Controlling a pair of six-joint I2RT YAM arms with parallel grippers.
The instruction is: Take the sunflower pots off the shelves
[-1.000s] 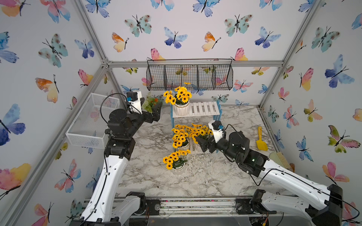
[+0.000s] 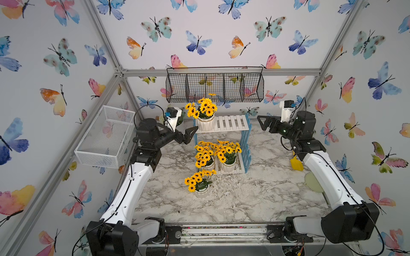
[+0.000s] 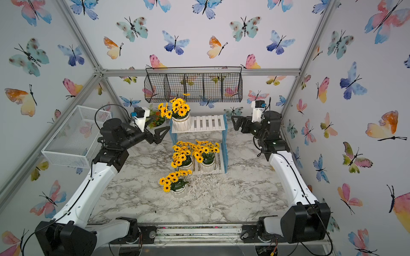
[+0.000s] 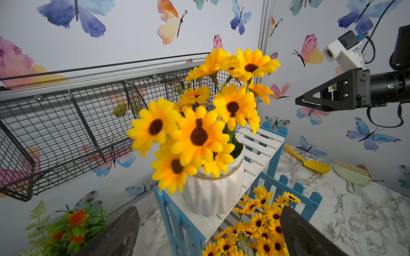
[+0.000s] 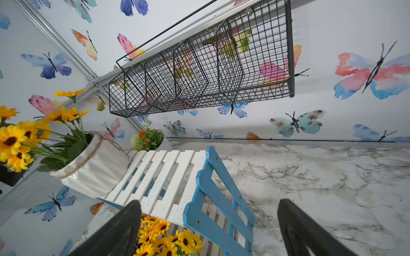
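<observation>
A sunflower pot [image 2: 206, 122] stands on the top left of the blue-and-white shelf [image 2: 232, 122]. Two more pots, a left one [image 3: 185, 158] and a right one [image 3: 208, 164], stand on the lower tier; another [image 2: 202, 187] is on the table in front. My left gripper [image 2: 191, 134] is open beside the upper pot's left front, its fingers framing that pot's lower part in the left wrist view, nothing held. My right gripper [image 3: 239, 123] is open to the right of the shelf's top, facing it, empty.
A wire basket [image 2: 215, 85] hangs on the back wall. A white mesh basket [image 2: 102, 140] is at left. A flower plant [image 4: 78, 221] stands behind-left; a yellow scoop [image 4: 316, 166] and brush [image 4: 352, 175] lie at right. The front table is mostly clear.
My right gripper has risen from the lower front pots to top-shelf height at the right. My left gripper has moved right and forward, closer to the upper pot.
</observation>
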